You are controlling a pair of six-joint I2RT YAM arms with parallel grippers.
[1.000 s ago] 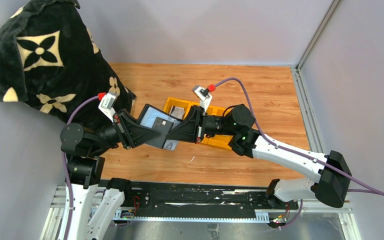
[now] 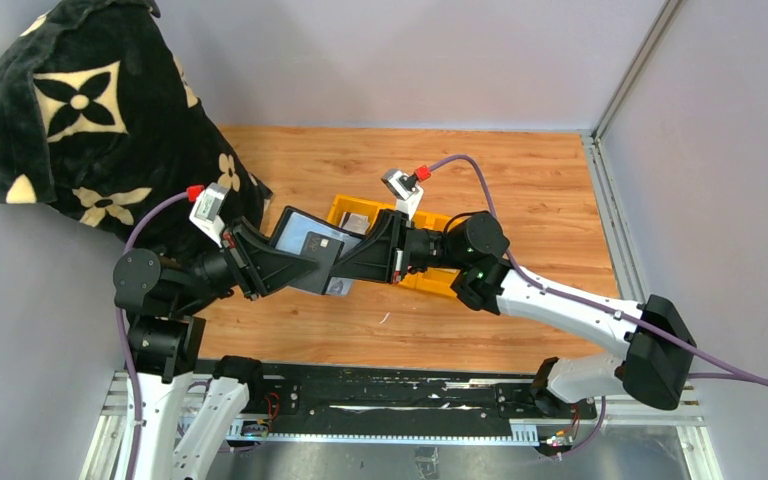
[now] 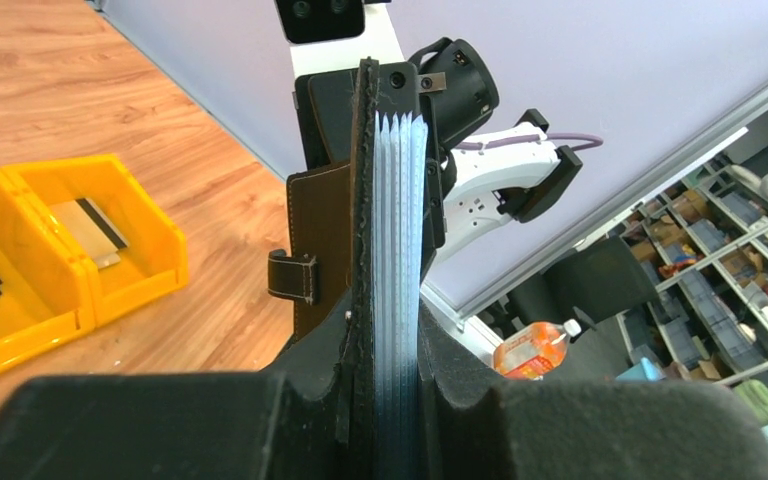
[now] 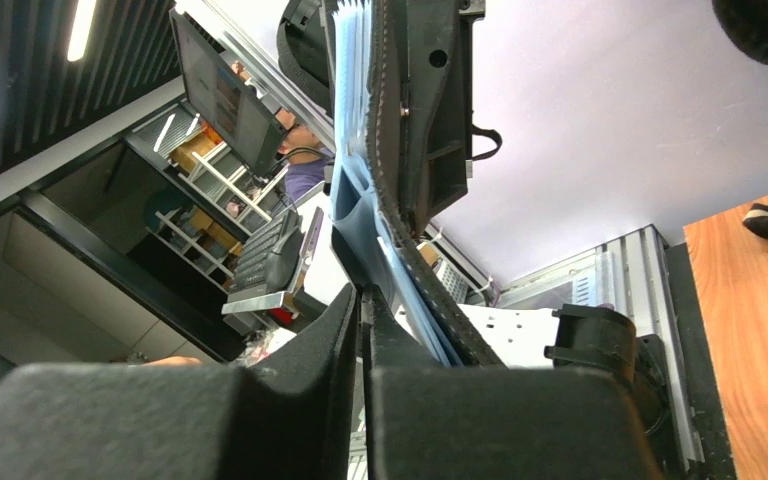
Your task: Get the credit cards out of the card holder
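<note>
My left gripper [image 2: 310, 266] is shut on the open card holder [image 3: 362, 200], a brown cover with light-blue clear sleeves [image 3: 400, 190]. In the left wrist view the holder stands on edge between its fingers. From above, a dark card [image 2: 320, 247] with a chip shows in one sleeve. My right gripper [image 2: 335, 271] has its tips at the right edge of the sleeves. In the right wrist view its fingertips [image 4: 338, 335] are close together beside the bent sleeves [image 4: 360, 205]; whether anything thin lies between them cannot be made out.
Under the right arm stands a yellow divided tray [image 2: 427, 282]; flat items lie in its compartments. A dark patterned cloth [image 2: 80, 110] fills the back left. The wooden table [image 2: 520, 190] is clear at right and along the front.
My right gripper has shifted slightly up; the left arm and holder sit slightly further left than a second ago.
</note>
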